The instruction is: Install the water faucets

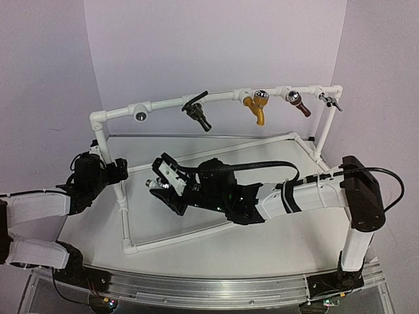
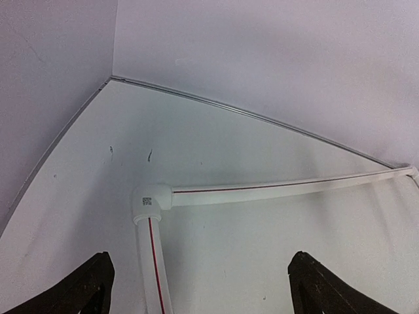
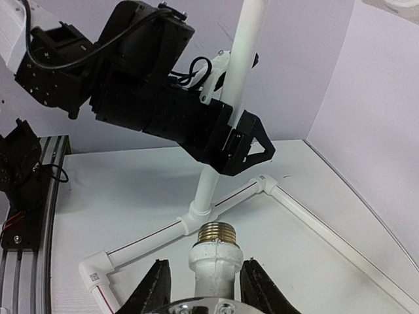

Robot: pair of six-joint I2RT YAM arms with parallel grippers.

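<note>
In the right wrist view, my right gripper is shut on a faucet [image 3: 216, 257] with a white neck and a brass threaded end pointing away from the fingers. In the top view, that faucet [image 1: 153, 184] pokes out left of the gripper, well below the top pipe [image 1: 171, 103]. At this pipe's left end, an open tee socket [image 1: 140, 113] holds no faucet. My left gripper [image 1: 120, 171] is at the left upright post [image 1: 103, 145]; whether they touch I cannot tell. Its fingers [image 2: 304, 284] stand wide apart in the left wrist view, with nothing between them.
Along the top pipe hang a dark faucet [image 1: 196, 113], a yellow faucet [image 1: 257, 106], a red-brown faucet [image 1: 298, 103] and a small chrome faucet [image 1: 330, 101]. White base pipes [image 1: 177, 238] frame the table; the right arm spans its middle. Bare board shows inside the frame.
</note>
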